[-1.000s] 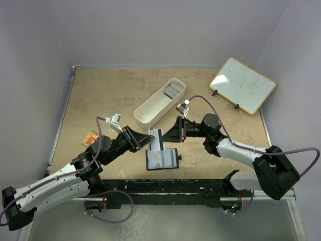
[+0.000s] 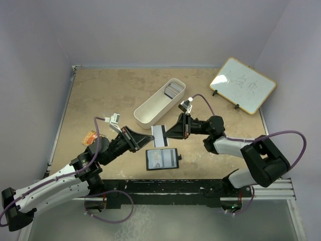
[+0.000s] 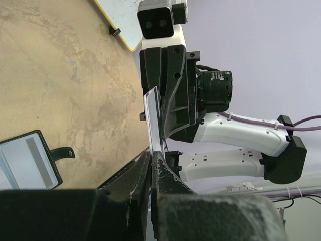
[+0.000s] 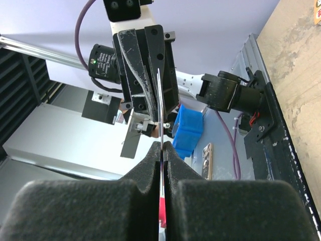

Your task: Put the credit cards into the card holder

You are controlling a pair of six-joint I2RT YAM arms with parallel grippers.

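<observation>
A white card with a dark stripe (image 2: 159,133) is stretched between my two grippers, above the far edge of the card holder. My left gripper (image 2: 152,137) is shut on its left side, and my right gripper (image 2: 166,134) is shut on its right side. Seen nearly edge-on in the left wrist view, the card (image 3: 153,118) runs from the left fingertips to the right gripper. It shows as a thin line in the right wrist view. The dark-edged card holder (image 2: 176,165) lies flat on the table, its pale inner pockets facing up.
Behind the grippers, a long white box (image 2: 142,118) holds several cards (image 2: 173,90) at its far end. A whiteboard (image 2: 243,85) lies at the back right. An orange packet (image 2: 91,137) is near the left arm. The table's back left is clear.
The card and the right gripper have shifted slightly right and toward the back, so the card covers less of the holder. The right arm's elbow has moved left. The left gripper has hardly moved.
</observation>
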